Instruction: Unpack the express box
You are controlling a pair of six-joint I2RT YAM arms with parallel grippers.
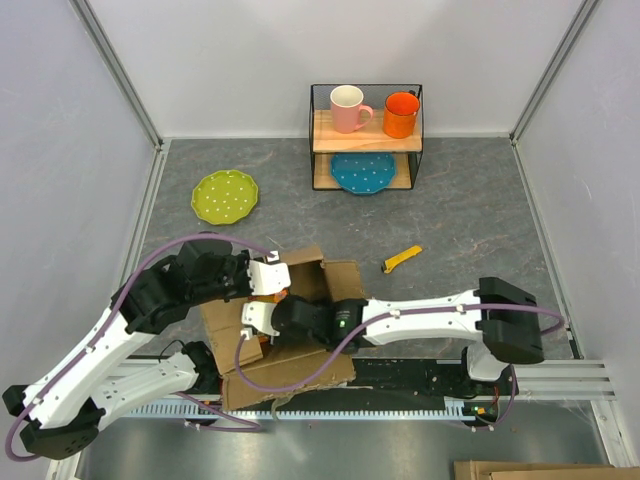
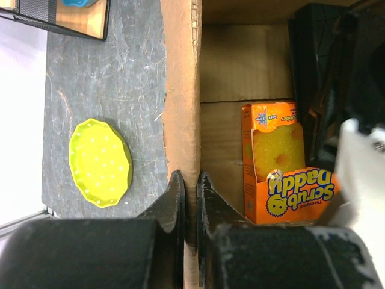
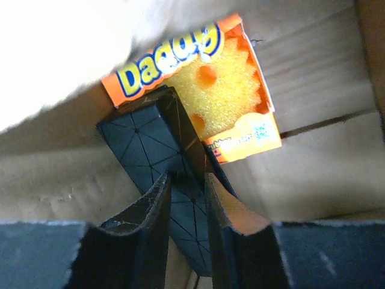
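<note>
The open cardboard express box stands at the front of the table, beneath both arms. In the left wrist view, my left gripper is shut on its upright flap. Inside lies an orange Scrub Daddy pack with a yellow sponge. A black box with a line pattern rests against that pack in the right wrist view. My right gripper reaches into the carton, partly open, its fingertips over the black box. Whether they touch it, I cannot tell. From above, the arms hide most of the carton's inside.
A yellow-green plate lies at the back left and a yellow cutter to the right. At the back stands a rack with a pink mug, an orange mug and a blue plate. The table's right side is otherwise clear.
</note>
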